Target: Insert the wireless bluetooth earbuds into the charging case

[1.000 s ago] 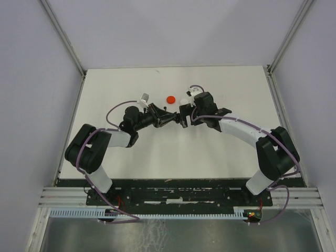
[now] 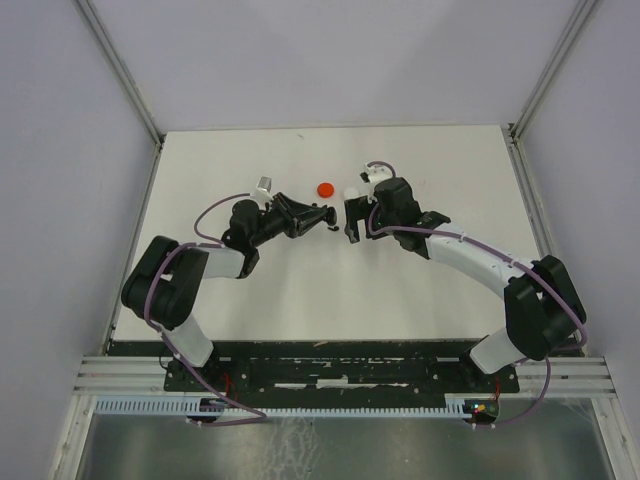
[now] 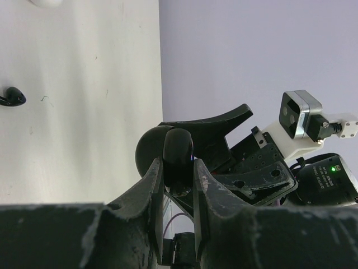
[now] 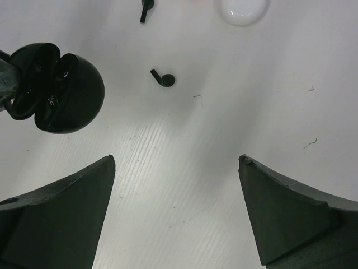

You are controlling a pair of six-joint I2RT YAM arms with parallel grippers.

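A round black charging case with its lid raised is held by my left gripper; in the left wrist view it sits between the fingertips, and in the top view at the middle. My right gripper stands open and empty, just right of the case. One black earbud lies on the table beside the case, seen also as a dark earbud (image 3: 12, 97) in the left wrist view. A second earbud (image 4: 147, 8) lies farther back.
A red round object (image 2: 325, 189) and a white case-like object (image 2: 351, 193) lie behind the grippers. The white tabletop (image 2: 220, 160) is clear elsewhere.
My left gripper has moved slightly left with the case. My right arm has shifted a little right and toward the front edge, widening the gap to the case.
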